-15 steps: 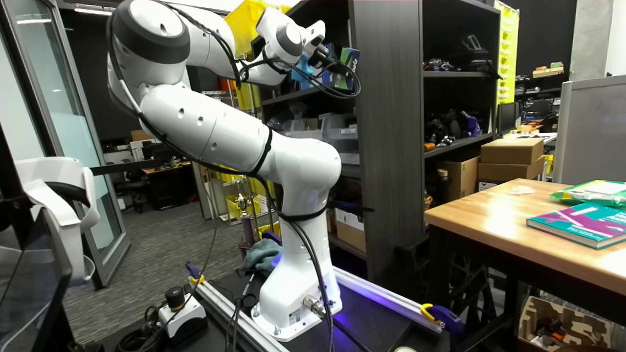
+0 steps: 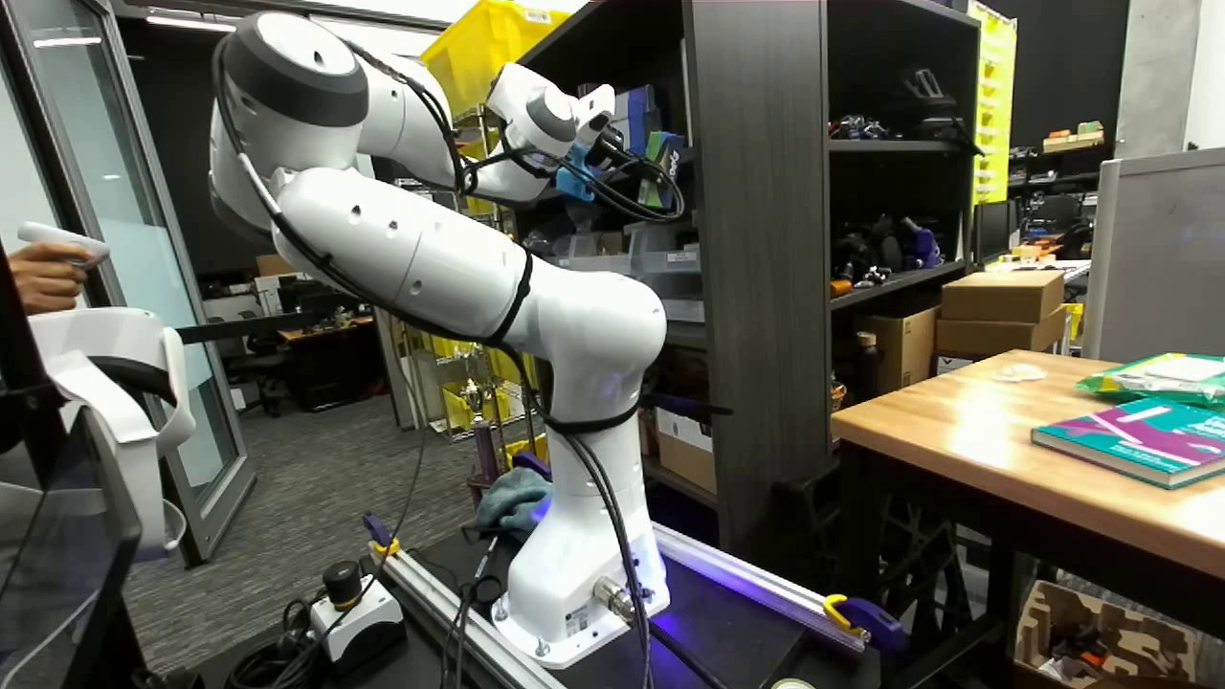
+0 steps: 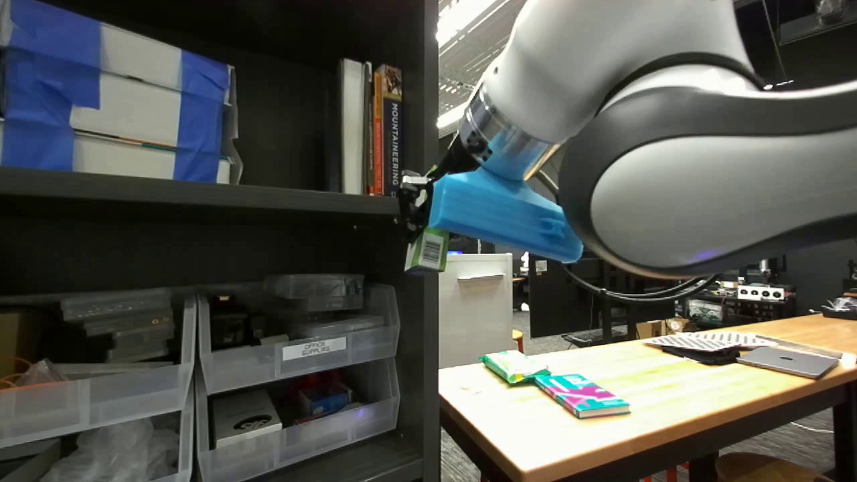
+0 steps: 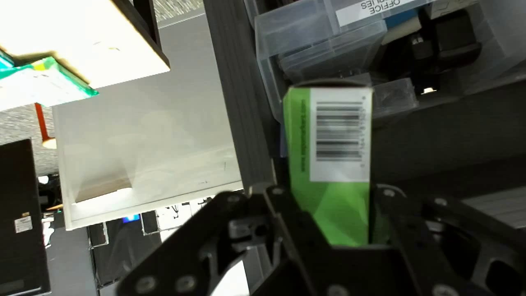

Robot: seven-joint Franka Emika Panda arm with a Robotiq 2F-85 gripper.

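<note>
A green box with a white barcode label [image 4: 329,148] stands out from between the black fingers in the wrist view. My gripper is shut on this box. From the second exterior view, the box's lower end [image 3: 427,250] shows beneath the gripper [image 3: 418,210], held in the air beside the shelf's right upright. In the first exterior view the green box [image 2: 660,155] shows only in part behind cables, and the fingertips there cannot be made out.
Clear bins [image 3: 313,351], one labelled office supplies, sit below a shelf board [image 3: 265,191] bearing books [image 3: 391,132]. The dark upright [image 3: 430,337] stands close to the gripper. A wooden table [image 3: 514,418] with a book and a green packet lies right of it.
The arm's end has moved left and somewhat down in the first exterior view, taking the green box with it. A hand holding a white device has appeared at the left edge.
</note>
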